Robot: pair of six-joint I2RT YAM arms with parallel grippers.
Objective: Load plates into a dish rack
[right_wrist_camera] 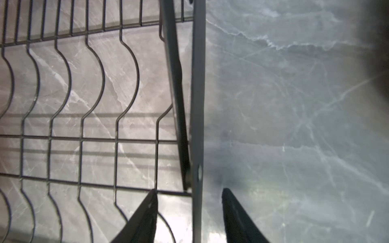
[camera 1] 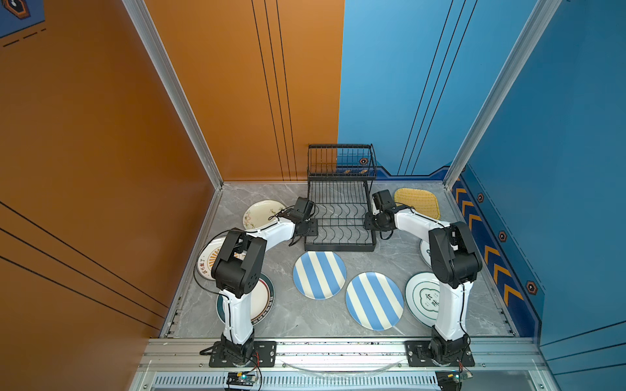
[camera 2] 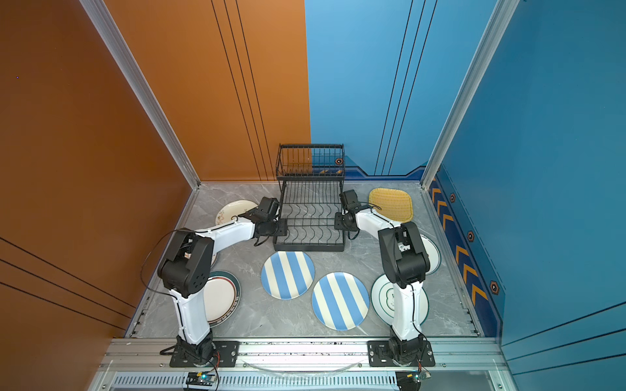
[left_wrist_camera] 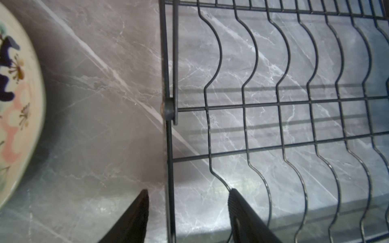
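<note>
A black two-tier dish rack (camera 1: 339, 247) stands at the back centre, empty. My left gripper is over its left side, the rail between its open fingers in the left wrist view. My right gripper is likewise open around the right side rail. Two striped plates (camera 1: 319, 275) lie in front of the rack. A cream plate (camera 1: 260, 211) and a flower-patterned plate (left_wrist_camera: 16, 105) appear to the left; a green-rimmed plate (camera 1: 424, 290) lies front right.
A yellow woven mat (camera 1: 416, 200) lies back right. More plates lie at the left and right edges, partly under my arms.
</note>
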